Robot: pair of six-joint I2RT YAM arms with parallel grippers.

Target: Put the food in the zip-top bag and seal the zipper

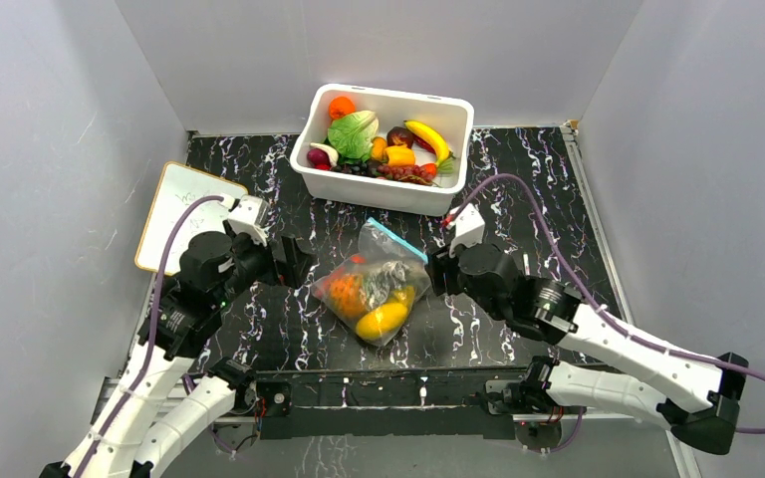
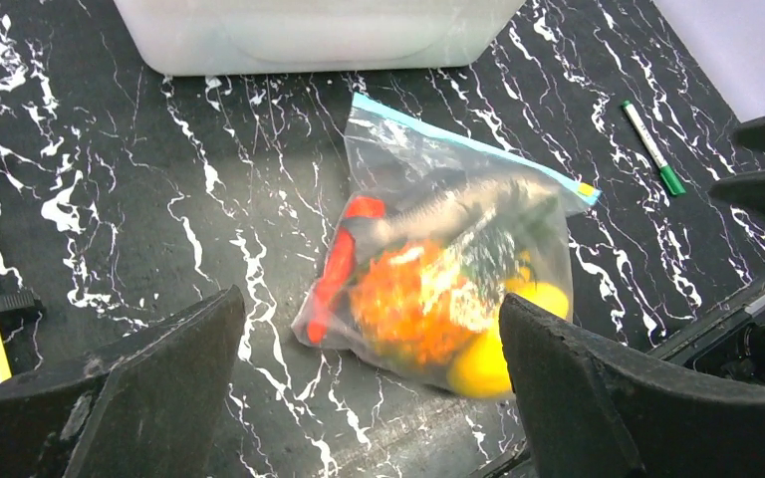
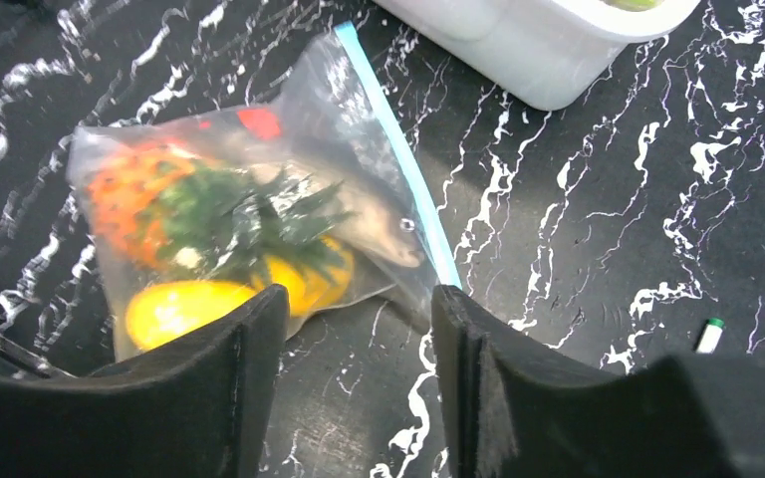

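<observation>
The clear zip top bag lies flat on the table between my two grippers, with a carrot-orange bunch, yellow produce and a red piece visible inside. Its blue zipper strip runs along the far edge, ending in a yellow slider at the right corner. Whether the strip is sealed along its whole length cannot be made out. My left gripper is open on the bag's left side, apart from it. On the right, my right gripper is open too, its fingers clear of the strip's near end and nothing held.
A white bin full of produce stands at the back. To the left lies a whiteboard. A green-capped marker rests on the right side of the table, where the surface is otherwise mostly bare.
</observation>
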